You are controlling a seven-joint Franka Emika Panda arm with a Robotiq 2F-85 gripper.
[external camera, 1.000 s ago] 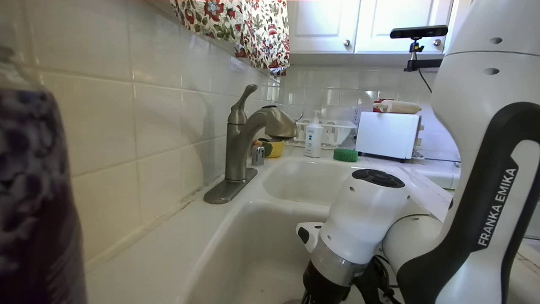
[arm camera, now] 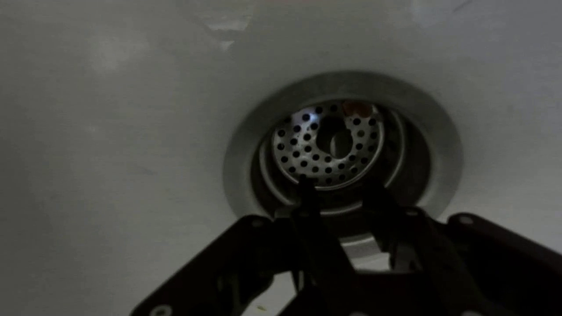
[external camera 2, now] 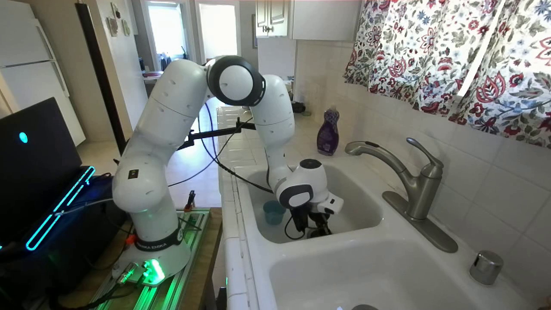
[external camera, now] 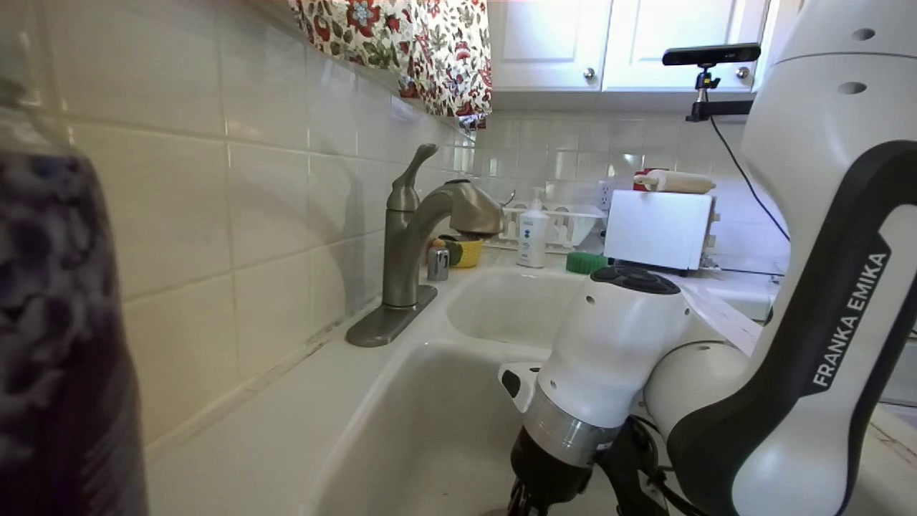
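Observation:
My gripper is above the sink drain (arm camera: 445,158) in the wrist view, its dark fingers apart with a gap between them. Nothing distinct shows in that gap, though the area is dark. Inside the drain sits a perforated metal strainer (arm camera: 300,152) with a hole in its middle, roughly centred in the opening. A small orange-brown scrap (arm camera: 357,109) lies at its upper edge. From outside, the gripper (external camera 2: 319,232) is low in the far basin, its fingertips hard to make out.
A teal cup (external camera 2: 273,212) stands in the same basin, beside the gripper. The faucet (external camera 2: 423,188) rises behind the sink, and a purple soap bottle (external camera 2: 328,131) is on the counter. Free room lies in the near basin (external camera 2: 361,274).
The arm's hand has risen and shifted slightly left in exterior view 1. The faucet and counter items have not moved.

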